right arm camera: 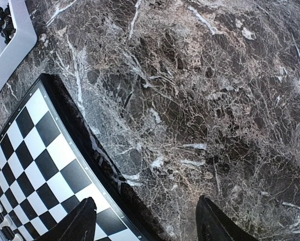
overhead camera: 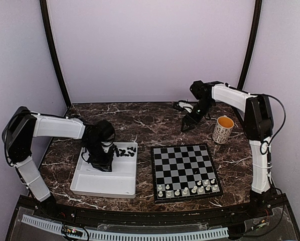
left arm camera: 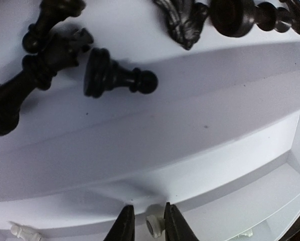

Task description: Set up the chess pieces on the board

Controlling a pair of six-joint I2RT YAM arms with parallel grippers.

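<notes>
My left gripper is down over the white tray [overhead camera: 103,186], its fingers parted around a small white piece [left arm camera: 154,226] in the front compartment; whether it touches the piece I cannot tell. Other white pieces [left arm camera: 24,232] lie nearby, and dark pieces [left arm camera: 117,78] lie in the back compartment. The chessboard [overhead camera: 182,165] holds several white pieces [overhead camera: 185,191] along its near rows. My right gripper hangs open above the table beyond the board's far edge, nothing between its fingers.
An orange-lined patterned mug [overhead camera: 221,131] stands right of the board's far corner. The marble table [overhead camera: 135,120] is clear behind the tray and board.
</notes>
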